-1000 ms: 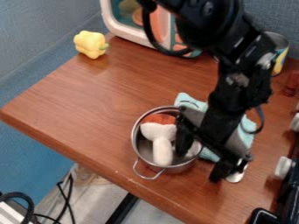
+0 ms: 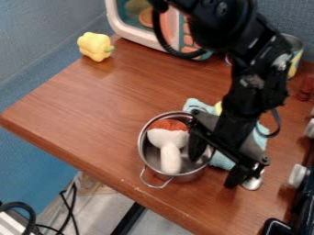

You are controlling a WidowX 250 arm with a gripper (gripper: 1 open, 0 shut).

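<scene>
A steel pot (image 2: 153, 165) with a handle holds a white toy mushroom (image 2: 168, 154) with an orange-red top. My black gripper (image 2: 215, 165) reaches down over the pot's right side, its fingers apart, one toward the pot's inside and one outside by the rim. Whether anything is between them is hard to tell. A light blue cloth (image 2: 196, 106) lies under and behind the pot, partly hidden by the arm.
A yellow toy (image 2: 95, 45) sits at the back left. A toy oven (image 2: 134, 15) and a can stand at the back. A black appliance with white knobs lines the right edge. The table's (image 2: 73, 110) left is clear.
The arm has shifted very slightly near the pot's right side; the pot and mushroom look unchanged.
</scene>
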